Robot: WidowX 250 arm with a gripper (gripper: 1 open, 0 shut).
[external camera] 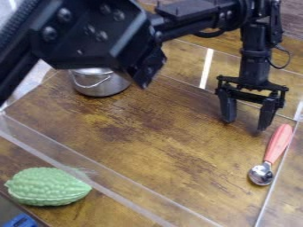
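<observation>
My black gripper (247, 113) is low over the right side of the wooden surface, its fingers apart with nothing visible between them. Just below and right of it lies an ice-cream scoop (275, 146) with a red handle and metal head, apart from the fingers. A green bitter melon (48, 187) lies at the lower left. A metal pot (97, 83) stands at the upper left, partly hidden behind my arm.
The middle of the wooden surface (142, 142) is clear. Pale strips cross it at the left, top and right. A blue object (14, 219) shows at the bottom-left corner. My arm covers much of the top.
</observation>
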